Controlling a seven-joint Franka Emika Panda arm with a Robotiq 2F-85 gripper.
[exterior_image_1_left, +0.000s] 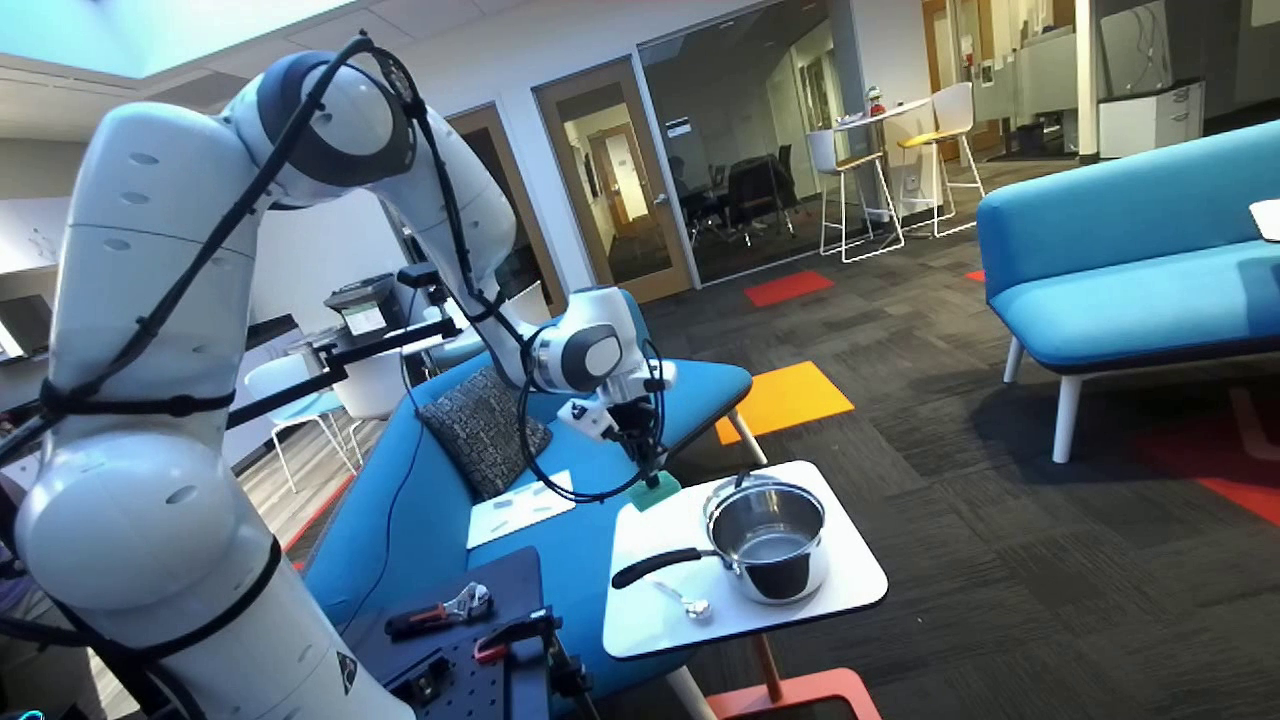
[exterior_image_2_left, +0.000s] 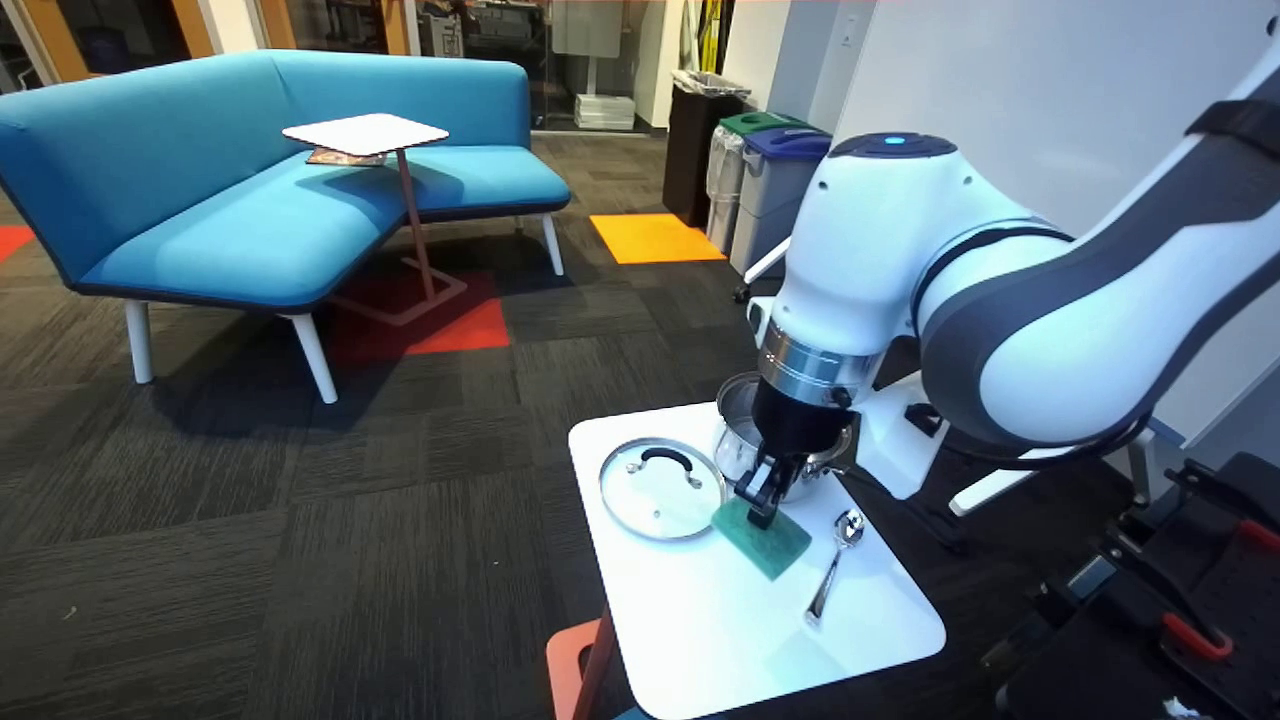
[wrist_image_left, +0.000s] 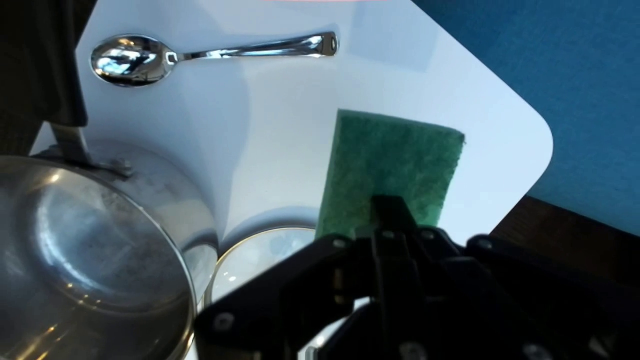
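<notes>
A green rectangular sponge (wrist_image_left: 396, 150) hangs from my gripper, whose dark fingers appear shut on its near part in the wrist view. The grip itself is partly hidden. Exterior view 2 shows the sponge (exterior_image_2_left: 770, 550) raised over the white tabletop (exterior_image_2_left: 708, 636), its faint shadow falling apart from it. There, my gripper (exterior_image_2_left: 764, 514) points down at the sponge, between the lid and the spoon. From exterior view 1, the sponge (exterior_image_1_left: 654, 491) appears near the table's far left corner.
On the table stand a steel pot (exterior_image_1_left: 774, 546) with a black handle, a glass lid (exterior_image_2_left: 654, 510) and a metal spoon (exterior_image_2_left: 828, 570). A blue couch (exterior_image_1_left: 576, 576) borders the table. Bare tabletop lies around the spoon.
</notes>
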